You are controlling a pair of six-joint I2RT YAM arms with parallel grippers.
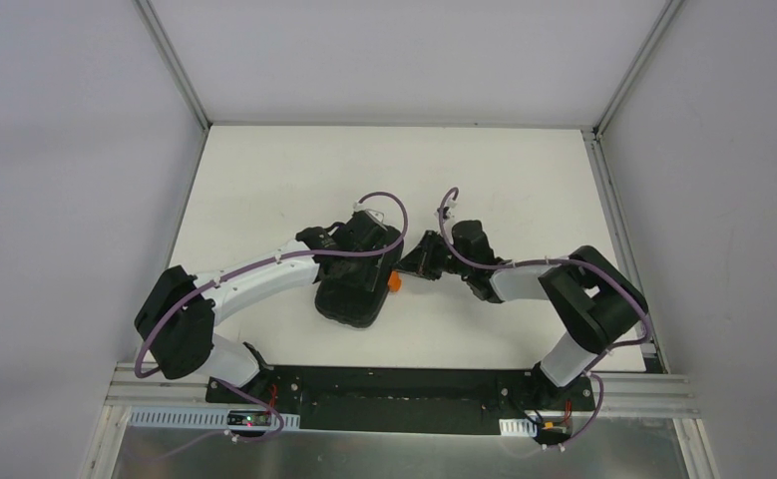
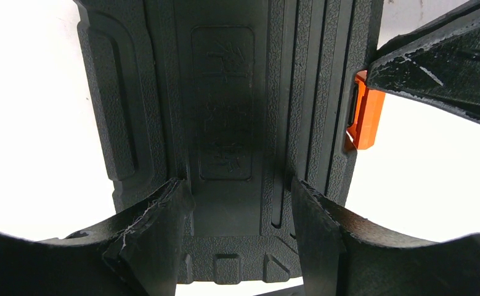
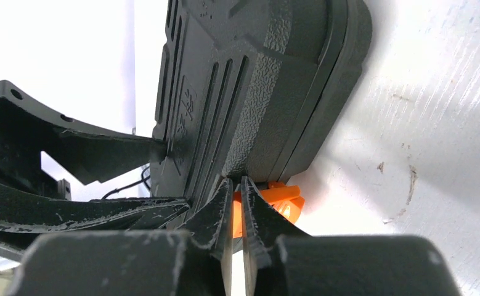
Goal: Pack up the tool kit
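The black tool case point(image 1: 349, 304) lies closed near the table's middle; its ribbed lid point(image 2: 225, 105) fills much of the left wrist view. My left gripper is over the lid, its fingertips pressed on it; whether anything is between them is hard to see. An orange latch point(image 2: 366, 117) sits on the case's right side. My right gripper is shut at that latch point(image 3: 286, 203), its fingertips against the case side, partly hiding the orange piece.
The white table point(image 1: 484, 170) is clear behind and around the case. Walls bound it at the back and both sides. The left arm covers the area left of the case.
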